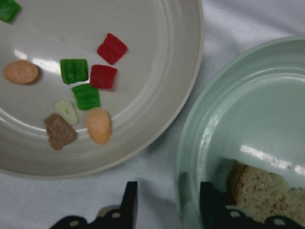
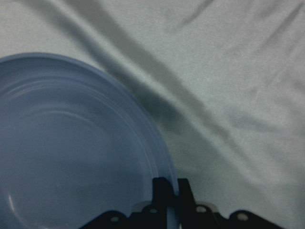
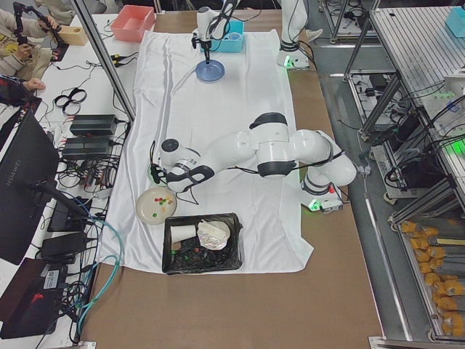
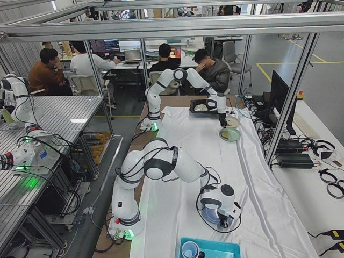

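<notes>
A beige plate with red and green squares, orange oval pieces, a pale slice and a brown piece fills the upper left of the left wrist view. Right of it is a mint plate holding bread-like food. My left gripper is open over the gap between the plates, its right finger at the mint plate's rim. A blue plate lies in the right wrist view, with my right gripper shut on its right rim.
A black tray with packages sits beside the beige plate. A cyan bin with a cup stands near the blue plate. White cloth covers the table, largely clear between the arms.
</notes>
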